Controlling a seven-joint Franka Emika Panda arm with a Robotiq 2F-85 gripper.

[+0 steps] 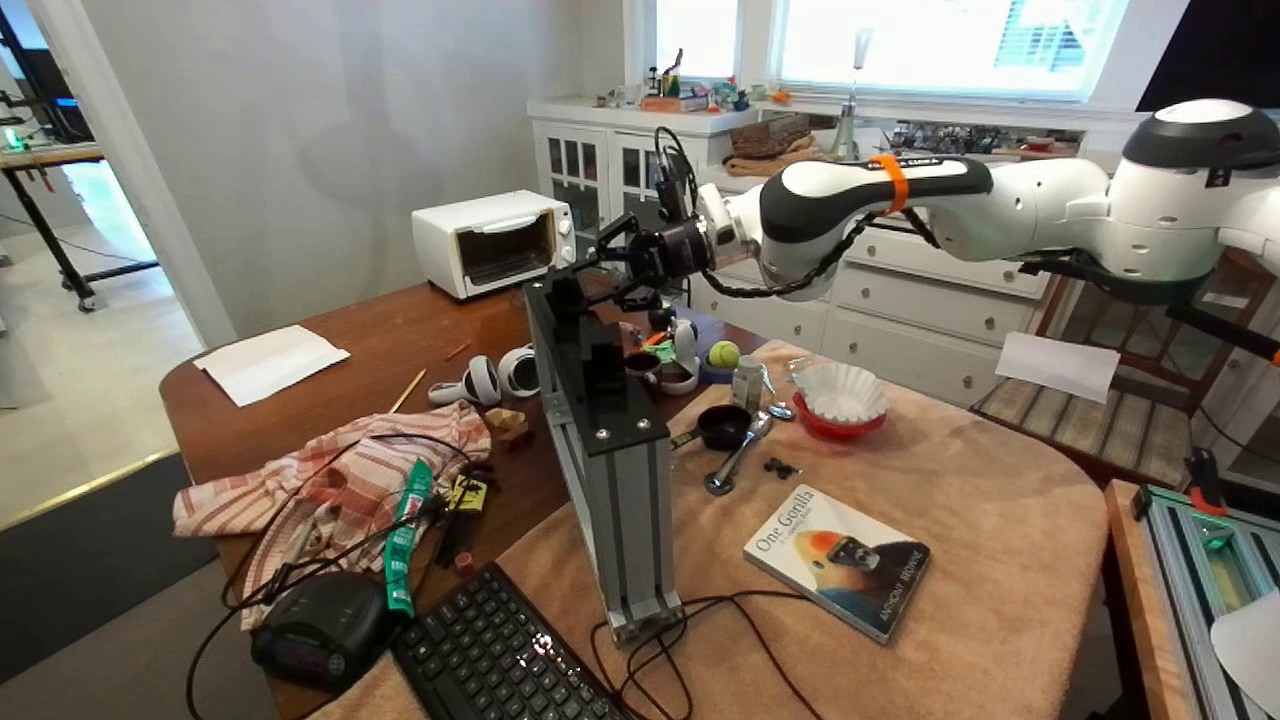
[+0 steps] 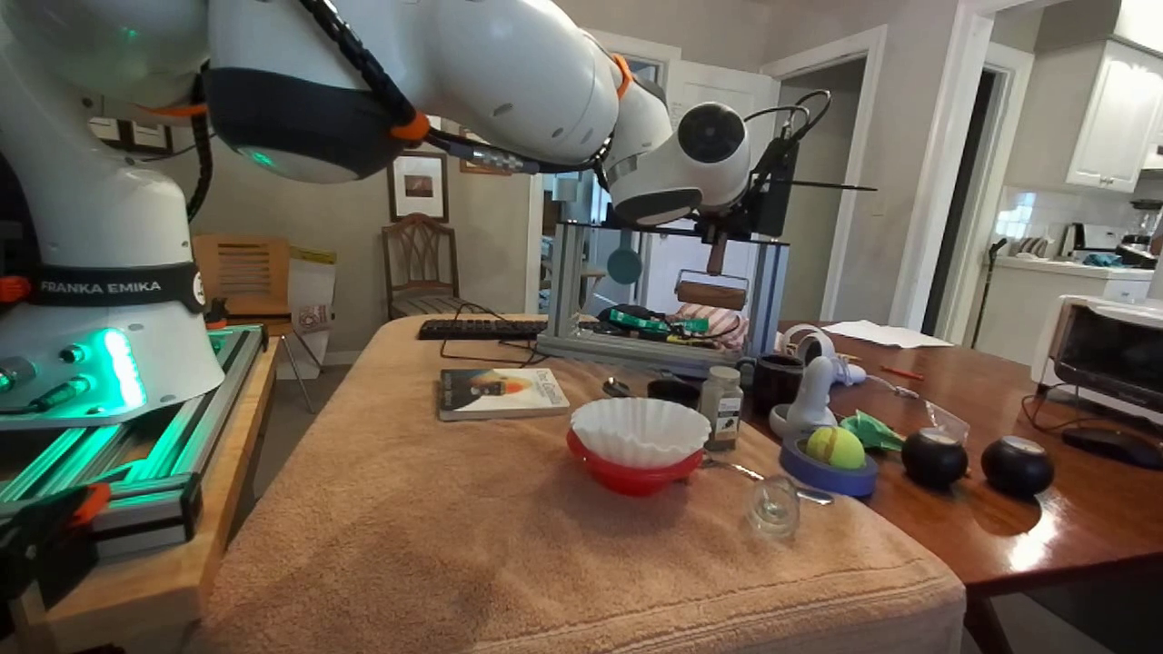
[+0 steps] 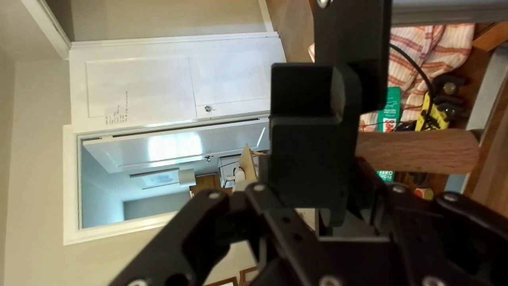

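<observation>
My gripper [image 1: 573,288] is low over the top of a black-topped metal rack [image 1: 620,420], shut on a wooden roller [image 2: 710,295]. In exterior view 2 its brown cylinder and wire frame hang below the rack's top, with a short wooden stem [image 2: 716,256] above them, under my fingers. In the wrist view a wooden part [image 3: 424,151] sticks out from beside the dark fingers [image 3: 304,157] of my gripper. Those fingers hide the grasp itself. Whether the roller rests on the rack cannot be told.
A teal disc [image 2: 624,265] hangs from the rack beside the roller. Around the rack lie a keyboard [image 1: 498,648], a striped cloth [image 1: 348,462], a book [image 1: 837,560], a black cup [image 1: 723,427] and a red bowl [image 1: 840,422]. A white toaster oven [image 1: 492,240] stands behind. Towel is bare at front right.
</observation>
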